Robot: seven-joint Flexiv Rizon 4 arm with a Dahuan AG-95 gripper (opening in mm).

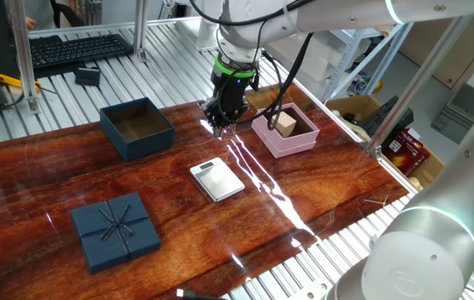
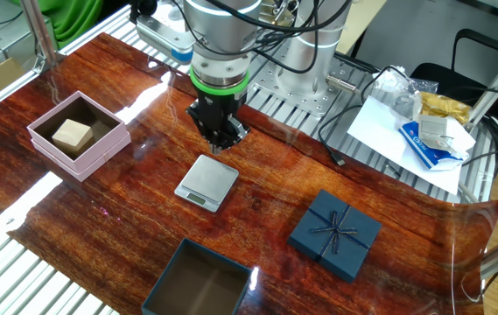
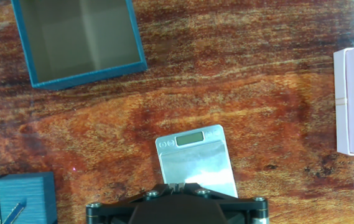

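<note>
My gripper hangs above the table, its fingertips close together at the bottom of the wrist view with nothing showing between them. It looks shut. Below it lies a flat silver scale (image 3: pixel 196 163) with a small display, bare on top. A wooden block (image 2: pixel 73 136) rests inside the open pink box (image 2: pixel 106 153). The open dark blue box (image 1: pixel 127 150) is empty. Apart from it sits a blue lid or closed box with a ribbon bow (image 1: pixel 116 233); which of the two, I cannot tell.
Bare reddish-brown wooden table (image 1: pixel 37 179) separates the boxes and the scale. Cables hang along the arm near the pink box. A white sheet (image 2: pixel 380 131) with small packages lies beyond the table's edge.
</note>
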